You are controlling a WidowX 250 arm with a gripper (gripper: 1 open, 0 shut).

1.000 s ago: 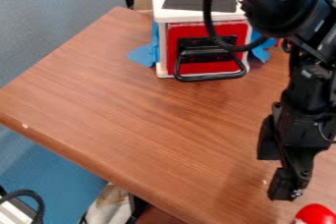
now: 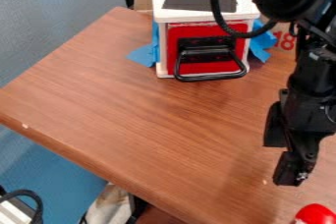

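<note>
A black robot arm hangs over the right side of the wooden table, its gripper pointing down above the tabletop. Whether the fingers are apart or together is hard to make out. At the bottom right edge lies a red object, partly cut off, below the gripper. At the back stands a white box with a red front and a black handle, held on blue tape.
The wooden table is bare across its left and middle. Blue tape lies beside the box. Past the table's left edge are a blue surface and some clutter at the bottom left.
The arm and gripper have moved slightly right and up, away from the red object at the bottom right. The box looks unchanged.
</note>
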